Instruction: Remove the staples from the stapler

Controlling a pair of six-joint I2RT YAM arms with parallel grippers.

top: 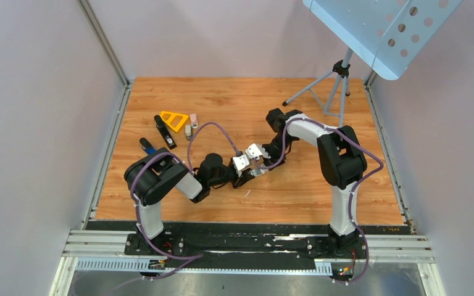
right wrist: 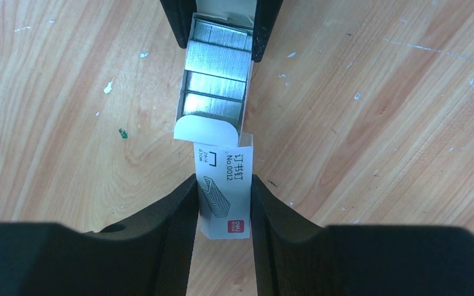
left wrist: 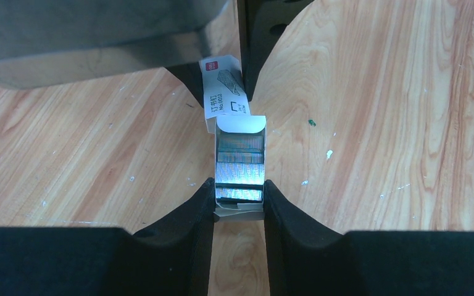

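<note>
An open white staple box point(left wrist: 240, 163), filled with rows of silver staples, is held by my left gripper, shut on it at the near end in the left wrist view. Its raised white end flap meets the printed box sleeve point(left wrist: 225, 92), which my right gripper grips. In the right wrist view the staple rows point(right wrist: 216, 68) lie above the sleeve, with the left gripper's dark fingertips at the top. Both grippers are close together over the middle of the table in the top view. I cannot make out a stapler for certain.
At the back left of the table point(top: 234, 105) lie a yellow triangular piece point(top: 174, 117), a black long object point(top: 165, 132), small pink point(top: 194, 119) and grey items point(top: 188, 131), and a blue-black item point(top: 147, 145). A tripod point(top: 339, 86) stands at back right. The front middle is mostly clear.
</note>
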